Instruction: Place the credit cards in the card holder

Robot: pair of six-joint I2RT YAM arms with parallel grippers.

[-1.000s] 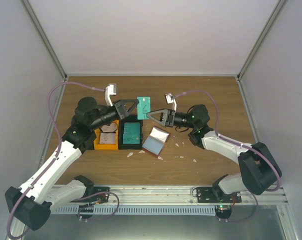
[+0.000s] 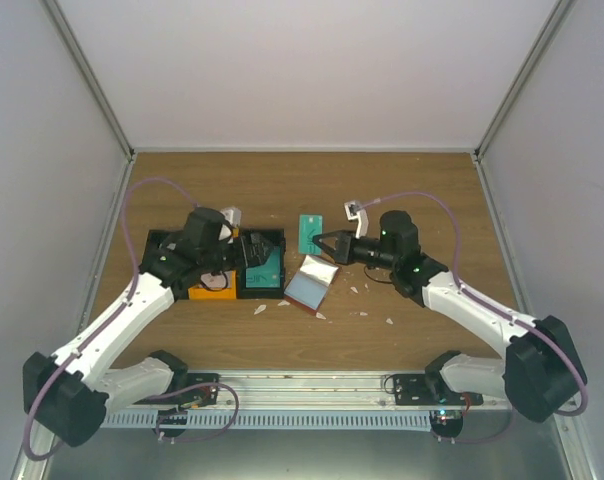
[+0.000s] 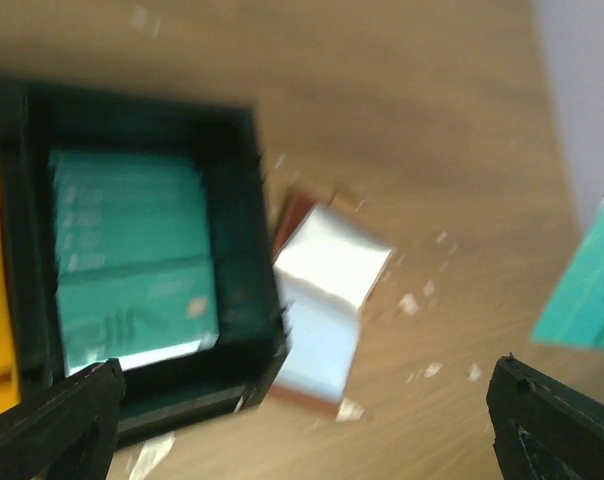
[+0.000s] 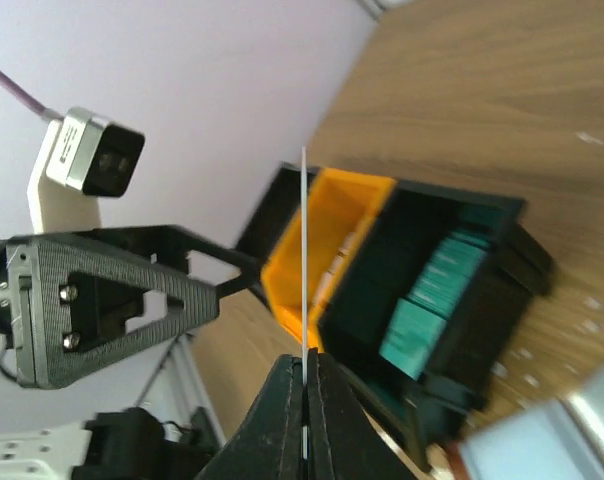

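A teal card [image 2: 310, 232] stands out from my right gripper [image 2: 319, 241], which is shut on its edge. The right wrist view shows that card [image 4: 304, 250] edge-on, a thin upright line between the closed fingers. My left gripper is open and empty above the bins; the held card [image 3: 587, 285] appears at the right of its view. On the table lies the card holder [image 2: 309, 283], spread open, one part silvery, the other pale blue-grey with a brown border. More teal cards [image 3: 132, 250] fill the black bin [image 3: 247, 190] to its left.
An orange bin [image 4: 332, 230] adjoins the black bin, with another dark bin [image 4: 272, 205] beyond it. Small pale scraps [image 2: 260, 309] are scattered round the holder. Bare wood [image 2: 422, 180] spreads behind and to the right.
Both grippers had the card between them before; now the left is off it, opened and lowered left over the bins. The right gripper has moved right with the card.
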